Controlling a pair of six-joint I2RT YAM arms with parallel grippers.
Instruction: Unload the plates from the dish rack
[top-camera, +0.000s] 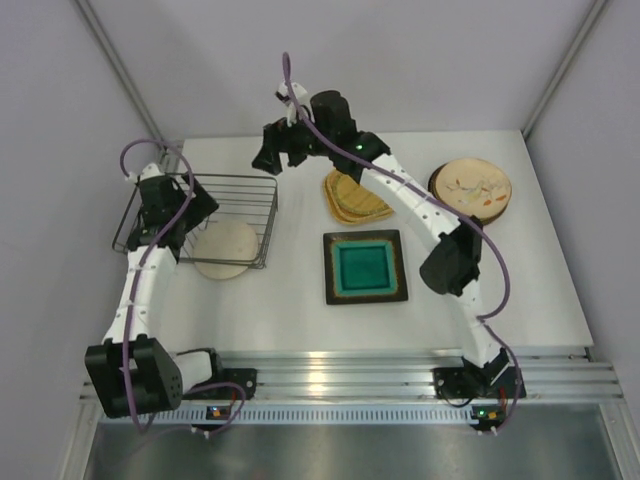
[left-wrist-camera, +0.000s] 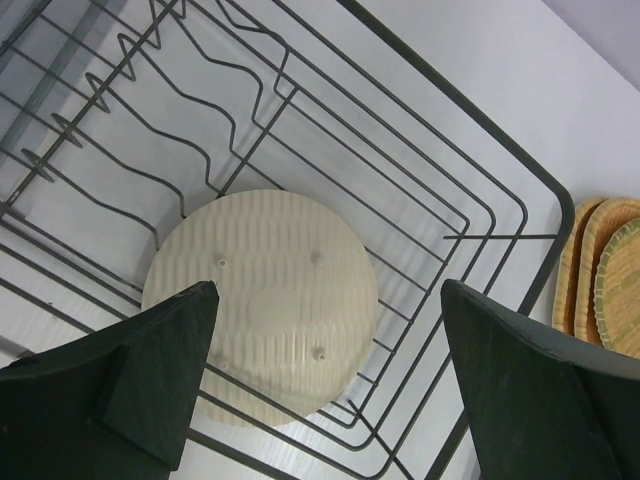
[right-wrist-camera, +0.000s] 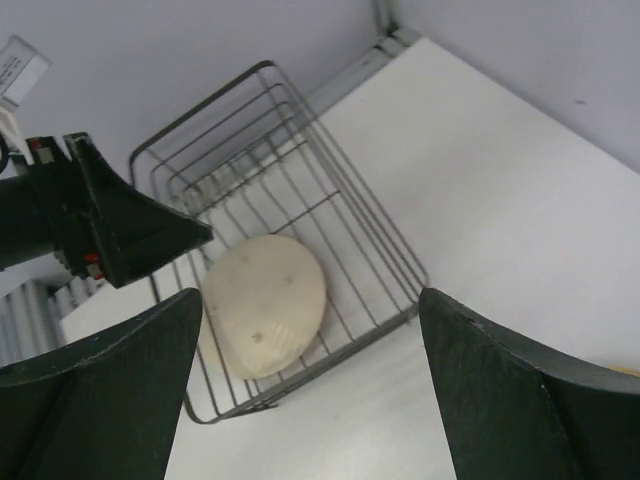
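Note:
The wire dish rack (top-camera: 236, 180) stands at the table's left, holding no upright plate. A cream round plate (left-wrist-camera: 260, 300) lies flat under or within it at the bottom. My left gripper (top-camera: 188, 205) is open above the rack's left part, nothing between its fingers. My right gripper (top-camera: 278, 150) is raised over the back middle, right of the rack, open and empty; its wrist view (right-wrist-camera: 310, 400) looks down toward the rack.
Yellow plates (top-camera: 352, 200) are stacked at the back middle, a square dark plate with green centre (top-camera: 365, 268) lies in front of them, and round plates (top-camera: 470, 185) are stacked at the right. The front middle and far right are clear.

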